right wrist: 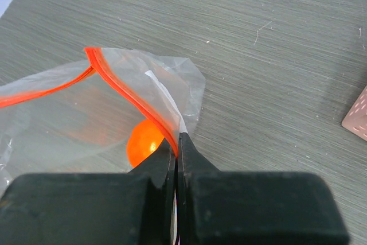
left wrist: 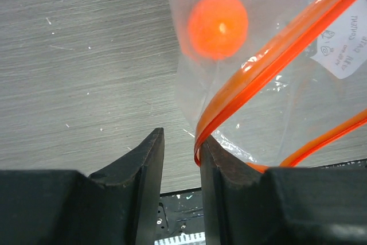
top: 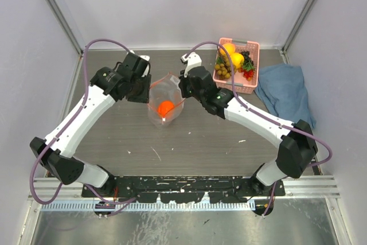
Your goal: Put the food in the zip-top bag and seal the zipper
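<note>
The clear zip bag (top: 160, 119) with an orange zipper stands open at the table's middle, an orange fruit (top: 166, 107) inside it. My left gripper is at the bag's left side with its fingers apart, the orange zipper strip right at the inner face of one finger. My right gripper is shut on the bag's zippered rim at the other side, with the orange fruit (right wrist: 143, 142) seen behind it through the plastic.
A pink basket (top: 246, 84) with yellow fruit, greens and small red items stands at the back right. A blue cloth (top: 284, 96) lies right of it. The table left and front of the bag is clear.
</note>
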